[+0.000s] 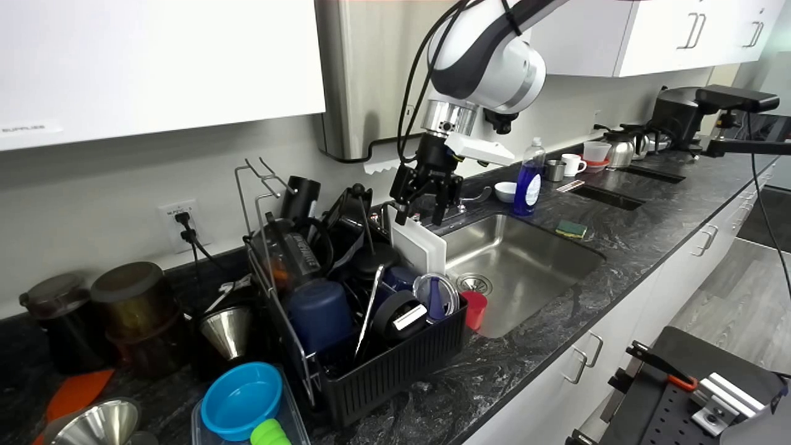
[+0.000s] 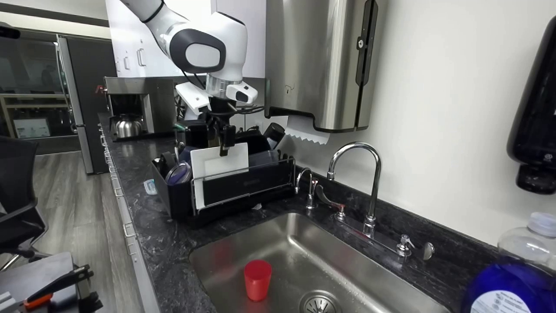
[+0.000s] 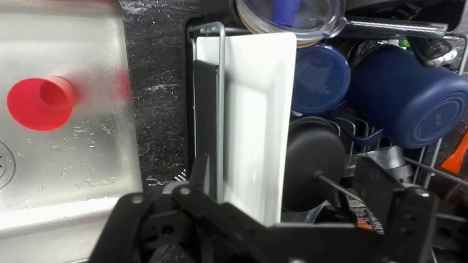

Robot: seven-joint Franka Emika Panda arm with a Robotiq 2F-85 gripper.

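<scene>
A white rectangular dish [image 3: 250, 127] stands on edge at the sink end of the black dish rack [image 1: 400, 371]. My gripper is open, with its two fingers spread wide on either side of the dish in the wrist view. In exterior view 1 the gripper [image 1: 419, 214] hangs above the dish's upper end, pointing down. The gripper [image 2: 223, 148] overlaps the dish [image 2: 229, 161] in exterior view 2; whether they touch I cannot tell.
A red cup [image 2: 257, 280] stands in the steel sink [image 1: 526, 252]. Blue mugs [image 3: 412, 100], a black lid [image 3: 313, 162] and a clear lid [image 3: 298, 15] crowd the rack beside the dish. The chrome faucet [image 2: 376, 177] rises behind the sink.
</scene>
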